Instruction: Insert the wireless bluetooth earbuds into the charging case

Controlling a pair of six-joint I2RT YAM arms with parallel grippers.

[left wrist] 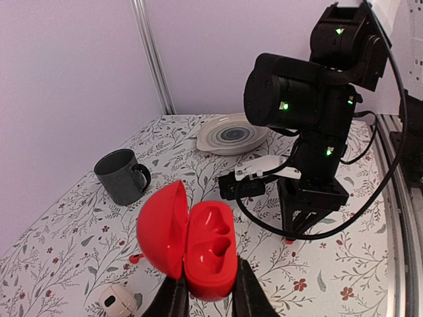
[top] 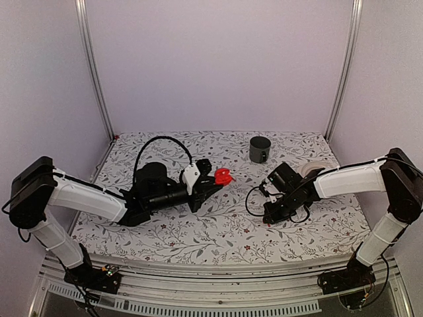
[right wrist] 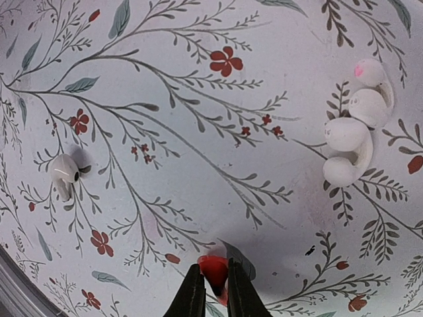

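Note:
My left gripper (top: 215,185) is shut on the red open charging case (left wrist: 210,264), held up off the table. In the left wrist view the case shows its cavities and raised lid. My right gripper is low over the table at right, its fingertips around a red earbud (right wrist: 213,264); whether they grip it is unclear. White earbud-like pieces (right wrist: 347,139) lie in two groups at right of the right wrist view, with a single one (right wrist: 65,170) at left.
A dark grey mug (top: 260,145) stands at the back. A pale plate (left wrist: 211,139) lies behind the right arm. The front middle of the patterned table (top: 185,241) is clear.

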